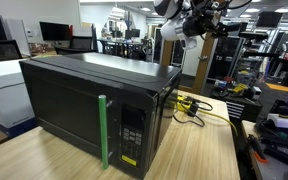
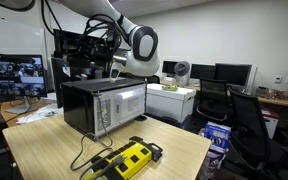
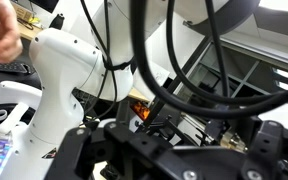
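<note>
A black microwave (image 1: 94, 100) stands on the wooden table, its front towards the camera in exterior view 1. A green strip (image 1: 103, 132) runs upright along the door beside the keypad (image 1: 132, 130); the door looks shut. Exterior view 2 shows the same microwave (image 2: 109, 105) from another side, with the white arm (image 2: 142, 42) raised above it. Dark gripper parts (image 3: 184, 155) fill the bottom of the wrist view, the fingers apart. My gripper is open and well clear of the microwave; nothing shows held. Its fingertips are hard to make out in the exterior views.
A yellow-and-black power strip (image 2: 124, 162) and a cable (image 2: 81, 150) lie on the table beside the microwave. Bare tabletop (image 1: 189, 150) shows right of the microwave in exterior view 1. A person's hand (image 3: 2, 35) appears in the wrist view. Chairs (image 2: 252, 125) stand beyond the table.
</note>
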